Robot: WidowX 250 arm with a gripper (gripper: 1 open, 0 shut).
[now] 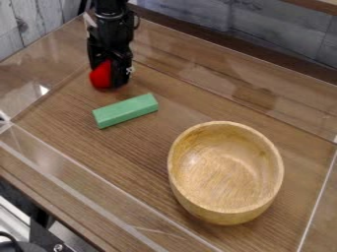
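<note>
My gripper [110, 61] is at the upper left of the camera view, pointing down over a red round object [101, 77], which it touches or nearly touches. The fingers are dark and small, so whether they are closed on the object is unclear.
A green block [125, 110] lies diagonally below and right of the gripper. A large tan bowl [227, 169] fills the lower right of the wooden table [250, 59]. The table's upper right is clear, and cables lie at the lower left edge.
</note>
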